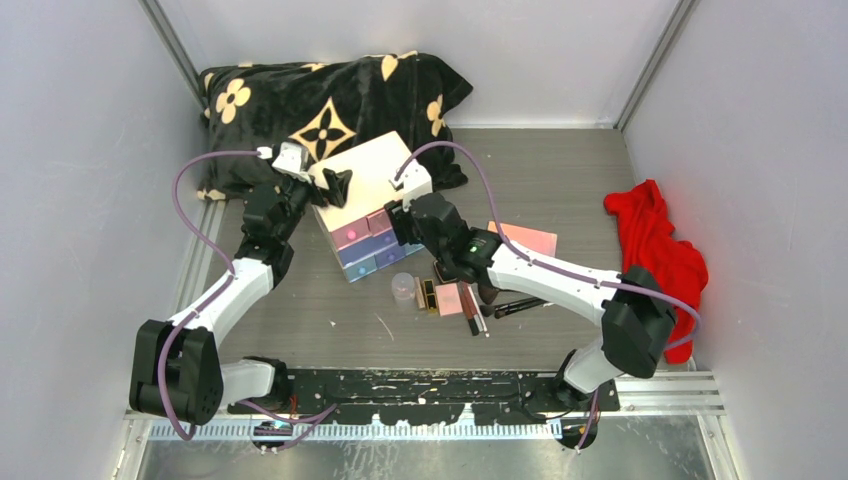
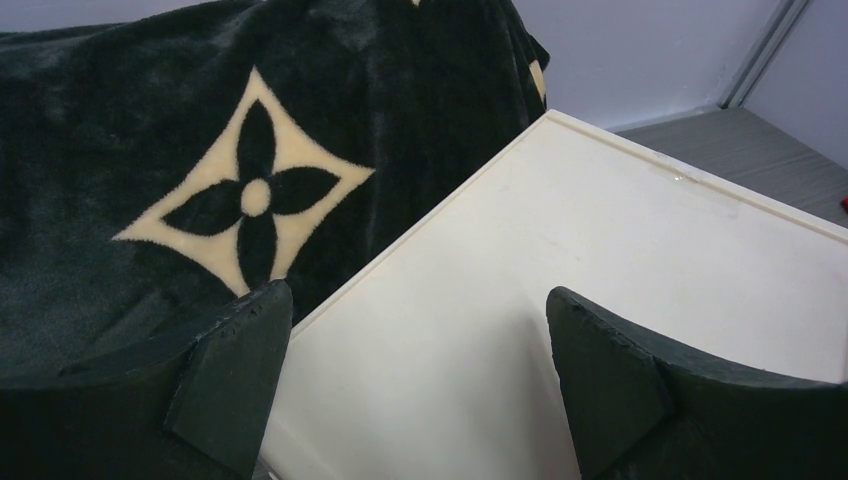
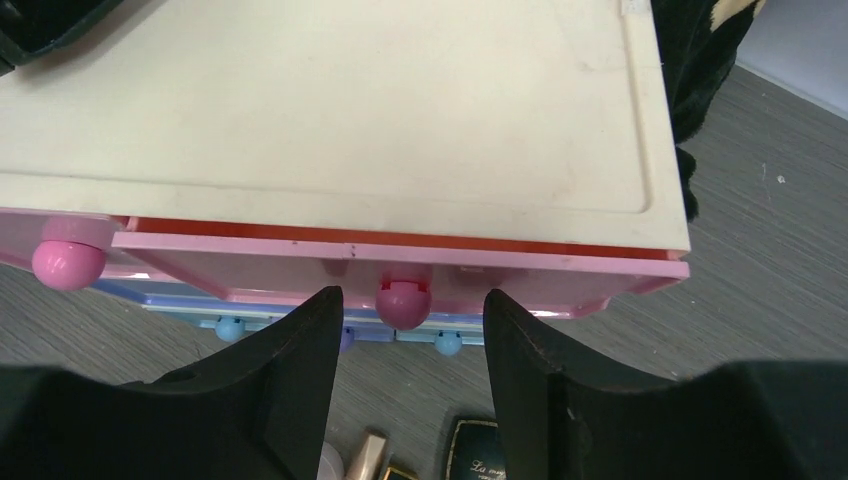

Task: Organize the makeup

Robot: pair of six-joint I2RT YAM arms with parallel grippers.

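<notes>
A small chest of drawers [image 1: 362, 167] with a cream top and pink, purple and blue drawers stands angled by the blanket. In the right wrist view its right pink drawer [image 3: 560, 282] sits slightly pulled out, an orange-red strip showing behind its front edge. The pink knob [image 3: 404, 305] lies between the parted fingers of my open right gripper, apparently untouched. My left gripper is open over the cream top [image 2: 470, 290], nothing held. In front of the chest lie a clear round jar [image 1: 403, 287], a pink compact [image 1: 448, 299], brushes [image 1: 518, 306] and a black case [image 3: 474, 452].
A dark patterned blanket [image 1: 270, 110] is heaped behind the chest. To the right lie a pink palette [image 1: 530, 238] and a red cloth [image 1: 655, 245]. Bare table shows at the back right and front left.
</notes>
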